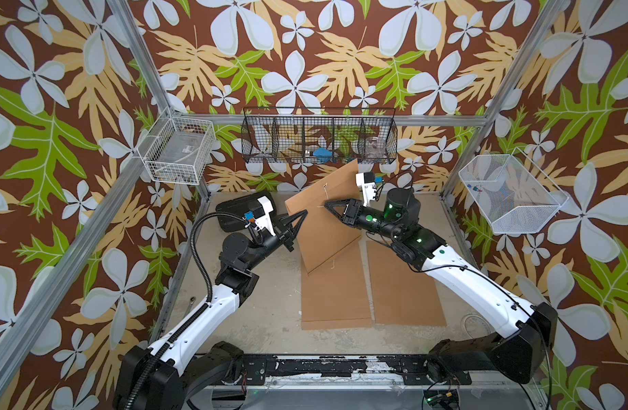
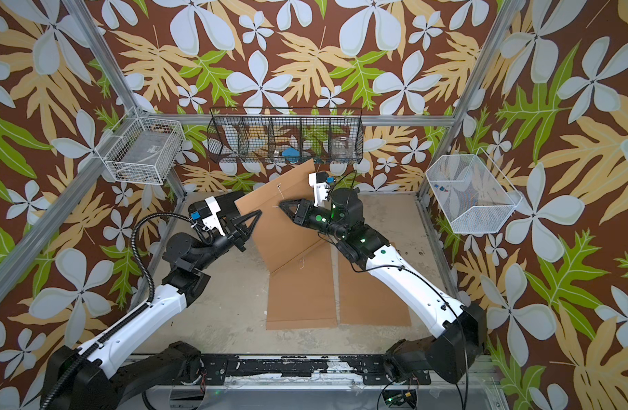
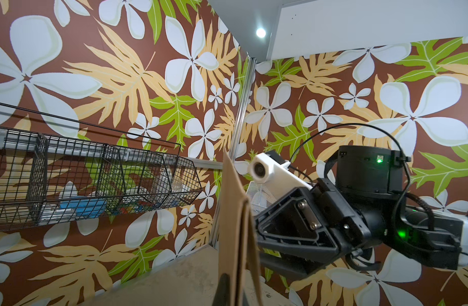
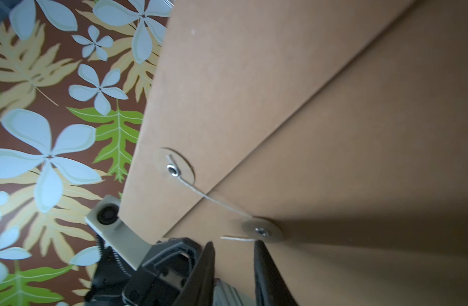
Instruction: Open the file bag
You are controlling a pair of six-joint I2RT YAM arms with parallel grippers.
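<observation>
A brown kraft file bag (image 1: 331, 232) is held up and tilted above the table. My left gripper (image 1: 303, 217) is shut on its left edge, seen edge-on in the left wrist view. In the right wrist view, a white string (image 4: 216, 200) runs from the flap's round button (image 4: 186, 164) to the lower button (image 4: 272, 228); a short loose end (image 4: 235, 238) lies beside that one. My right gripper faces the bag just below this loose end, its fingers apart. Whether they touch the string, I cannot tell. The flap lies flat against the bag.
Two more brown file bags (image 1: 335, 294) (image 1: 404, 287) lie on the table below. A black case (image 1: 245, 210) sits at the back left. Wire baskets (image 1: 318, 140) hang on the back wall, with others at both sides.
</observation>
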